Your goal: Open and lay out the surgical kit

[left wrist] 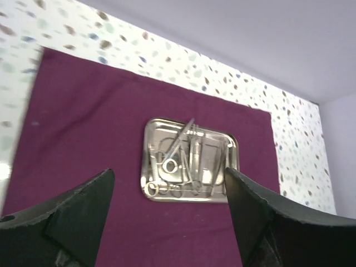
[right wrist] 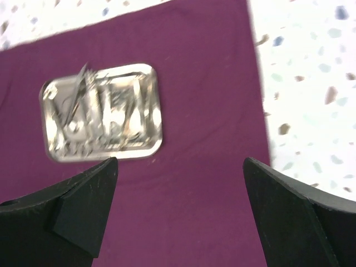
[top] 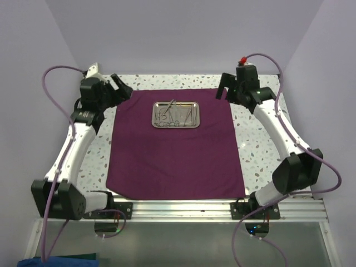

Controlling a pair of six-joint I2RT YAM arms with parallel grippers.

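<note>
A steel tray [top: 176,125] of surgical instruments, including scissors and long slim tools, lies on the upper middle of a spread purple cloth [top: 172,161]. My left gripper [top: 121,89] is above the cloth's far left corner, open, with the tray ahead between its fingers in the left wrist view. My right gripper [top: 221,85] is raised over the far right corner of the cloth, open, nothing between its fingers.
Speckled table [top: 256,144] shows around the cloth, with walls at back and sides. The cloth is clear apart from the tray. A blue item [top: 58,261] lies below at the front left, off the table.
</note>
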